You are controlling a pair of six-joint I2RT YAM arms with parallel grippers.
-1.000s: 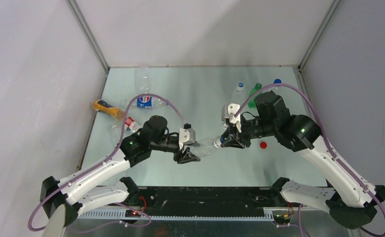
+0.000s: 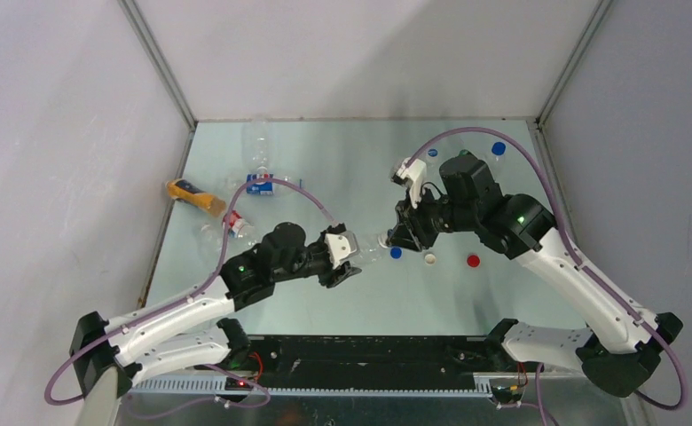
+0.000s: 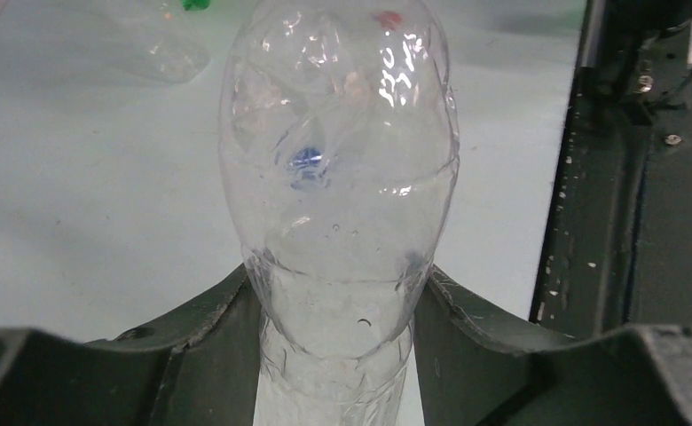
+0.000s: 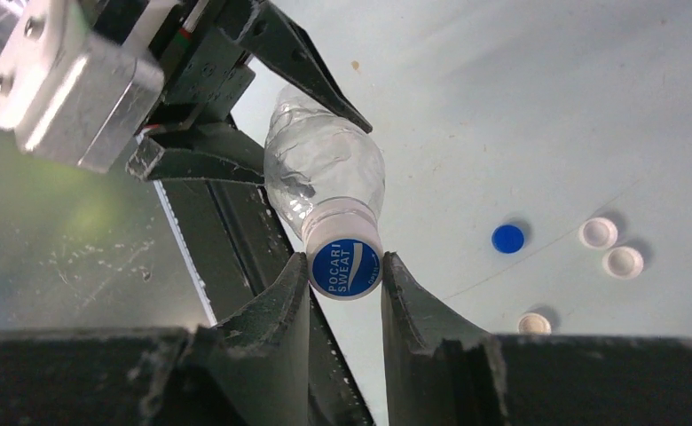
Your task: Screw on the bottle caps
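My left gripper (image 2: 341,264) is shut on a clear plastic bottle (image 2: 370,248), which fills the middle of the left wrist view (image 3: 338,204). The bottle's neck points toward my right gripper (image 2: 394,238). In the right wrist view a white cap with a blue Pocari Sweat top (image 4: 342,264) sits at the bottle's mouth, between the fingertips of my right gripper, which are part open around it; whether they press on it is hard to tell. Loose caps lie on the table: blue (image 2: 396,253), white (image 2: 429,259), red (image 2: 473,261).
Several bottles lie at the left, among them an orange one (image 2: 192,195) and a Pepsi one (image 2: 259,185). More bottles stand at the back right, partly behind the right arm. The front middle of the table (image 2: 378,306) is clear.
The right arm's wrist and elbow have moved slightly up and to the left in the top view. The left gripper with the bottle has shifted slightly up.
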